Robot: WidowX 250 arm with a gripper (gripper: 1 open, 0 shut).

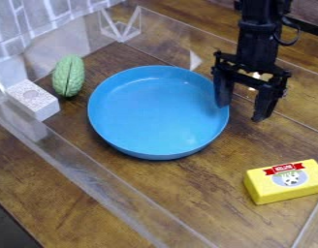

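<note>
The black gripper [246, 87] hangs at the upper right of the view, just beside the right rim of a round blue tray [155, 111], its fingers spread and pointing down. A small pale, yellowish thing shows behind it, partly hidden; whether anything is between the fingers is unclear. A yellow box [285, 181] with a red label lies at the lower right. A green ribbed oval object [70, 76] and a white speckled block [32, 101] sit at the left.
A tiled wall stands at the upper left. Clear plastic edges run along the left. The wooden surface below the tray and right of it is largely bare.
</note>
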